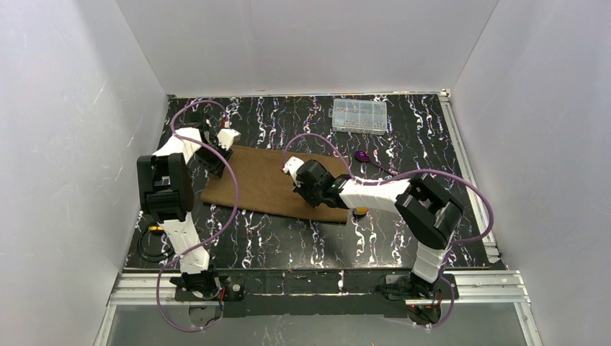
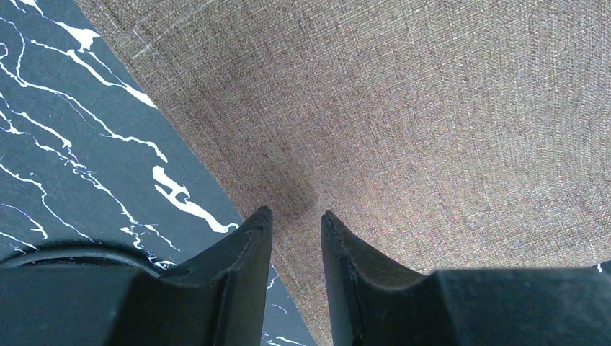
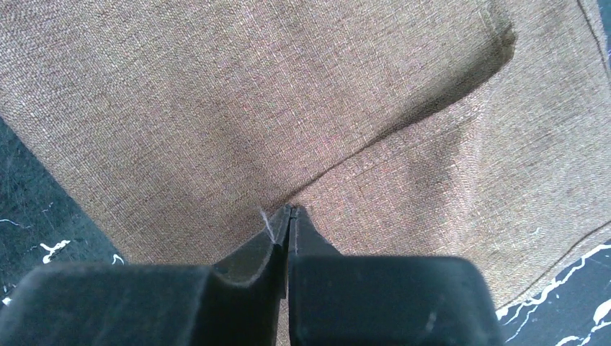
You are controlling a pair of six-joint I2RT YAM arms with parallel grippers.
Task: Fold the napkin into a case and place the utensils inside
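Observation:
A brown napkin (image 1: 256, 180) lies spread across the middle of the table. My left gripper is just above its left edge, fingertips a little apart, nothing clearly between them. My right gripper is shut, its tips down at a fold edge on the napkin's right part; whether any cloth is pinched cannot be seen. A purple spoon-like utensil (image 1: 362, 156) lies right of the napkin, its handle running toward my right arm.
A clear plastic compartment box (image 1: 359, 115) stands at the back right. A yellow object (image 1: 361, 211) sits beside the right arm. A dark cable (image 2: 79, 252) lies at the left. Walls enclose the table.

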